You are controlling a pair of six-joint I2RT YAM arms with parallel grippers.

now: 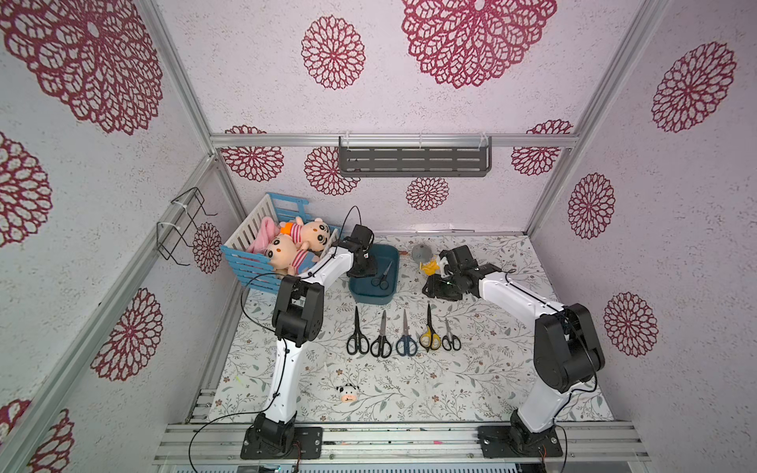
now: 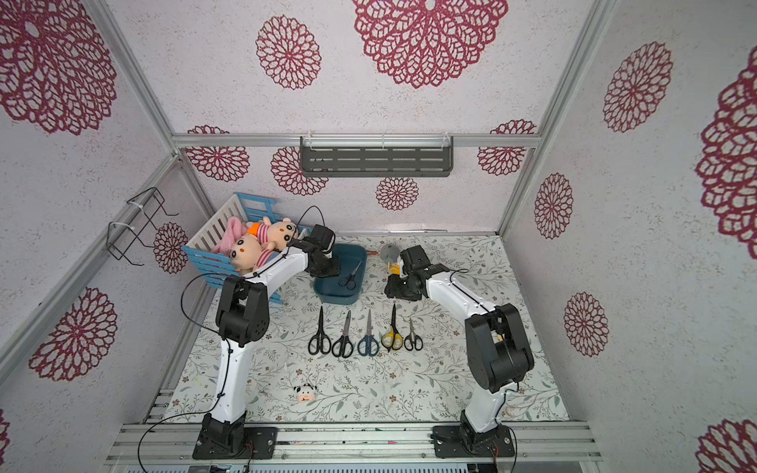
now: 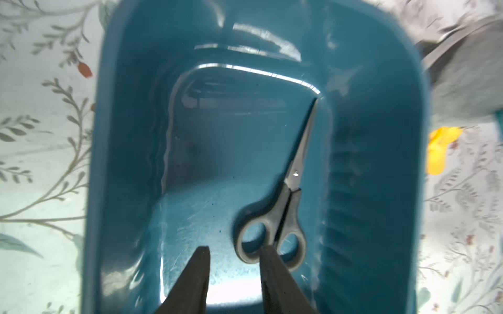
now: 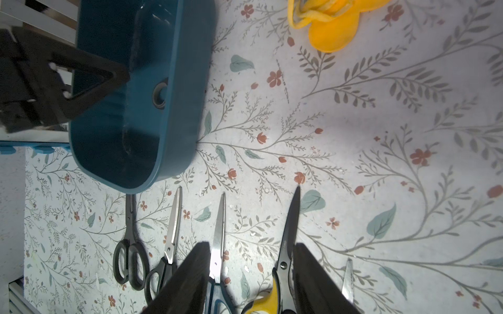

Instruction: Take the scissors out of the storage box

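Observation:
One pair of grey-handled scissors [image 3: 280,225] lies on the floor of the blue storage box [image 3: 99,172], blades toward the far right corner. My left gripper hangs over the box with its fingers apart; the scissors' handles show just beyond its fingertips and nothing is between them. Over the table right of the box, my right gripper is also open and empty. Beyond its fingers, on the table, lie several scissors in a row, among them a black pair [image 1: 357,335], a blue-handled pair [image 1: 406,343] and a yellow-handled pair [image 1: 429,337].
A blue and white crate [image 1: 250,266] of plush dolls stands left of the box. Right of the box are a grey round object [image 1: 422,253] and a yellow item [image 4: 335,28]. A small cow figure [image 1: 347,392] sits near the front. The front right table is mostly clear.

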